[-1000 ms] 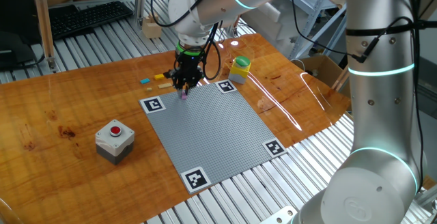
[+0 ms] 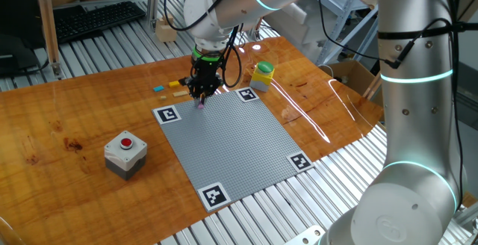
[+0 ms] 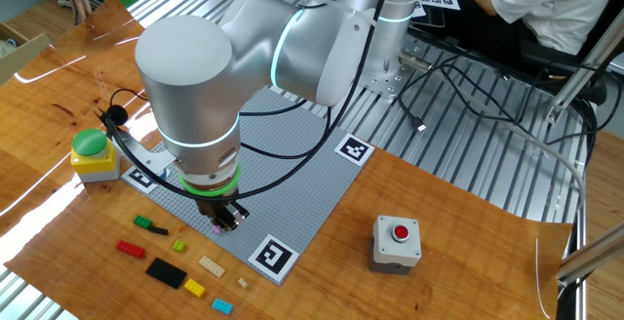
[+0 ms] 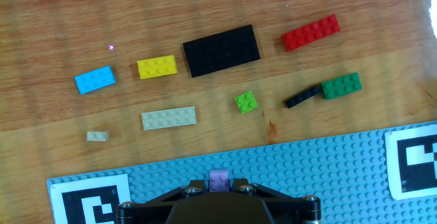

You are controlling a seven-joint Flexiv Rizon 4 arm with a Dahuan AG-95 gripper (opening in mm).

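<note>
A small purple brick [image 4: 218, 180] sits between the fingertips of my gripper, which is shut on it. In the wrist view both are over the edge of the studded baseplate [image 4: 287, 166], between its two corner markers. From the first exterior view, the gripper [image 2: 199, 101] points down at the far edge of the grey baseplate [image 2: 231, 140], the purple brick showing just beneath it. Whether the brick touches the studs I cannot tell. The second exterior view shows only a bit of purple under the gripper [image 3: 226, 224].
Loose bricks lie on the wood beyond the plate: blue [image 4: 95, 80], yellow [image 4: 157, 67], large black [image 4: 221, 50], red [image 4: 311, 32], dark green [image 4: 341, 86], lime [image 4: 246, 102], and beige [image 4: 168, 118]. A red-button box [image 2: 125, 154] and a green-button box [image 2: 262, 76] flank the bare plate.
</note>
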